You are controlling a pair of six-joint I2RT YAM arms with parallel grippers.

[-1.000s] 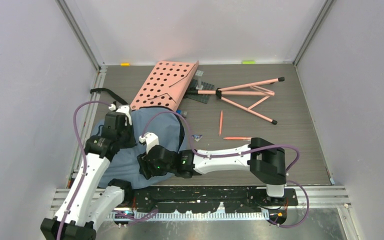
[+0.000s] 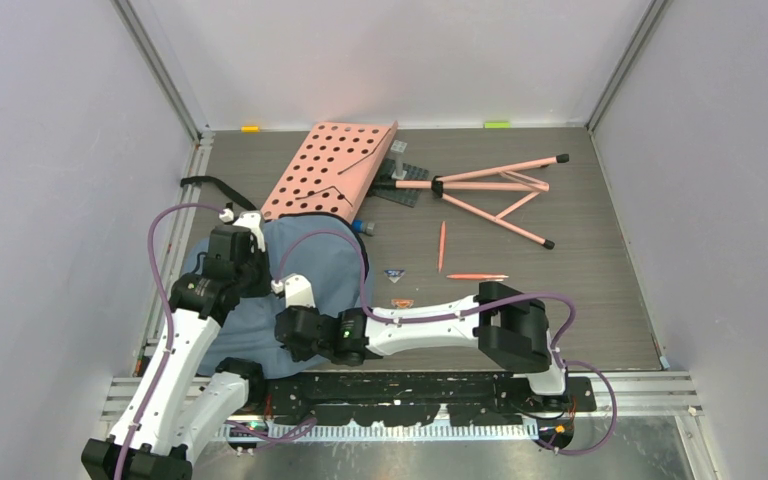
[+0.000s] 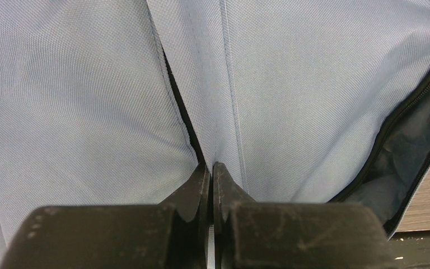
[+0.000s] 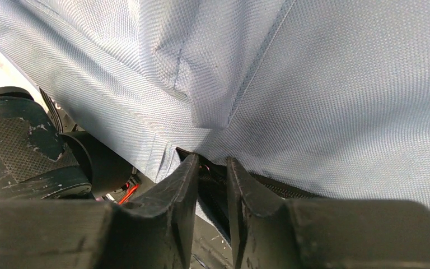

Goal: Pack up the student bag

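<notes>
A blue-grey fabric bag (image 2: 315,265) lies under both arms at the left of the table. My left gripper is shut on a fold of its fabric, beside a dark slit; an open dark zipper (image 3: 386,129) runs at the right in the left wrist view. My right gripper is part open, its fingertips at a dark zippered opening (image 4: 274,185) along the bag's lower edge; whether fabric sits between them is unclear.
A pink perforated panel (image 2: 320,170), a pink folded tripod (image 2: 490,185), a dark mat (image 2: 408,195), pink pens (image 2: 442,247) and small cards (image 2: 394,275) lie behind and right of the bag. The right part of the table is mostly clear.
My right gripper has moved slightly left and down over the bag in the top view. The left arm has stayed where it was.
</notes>
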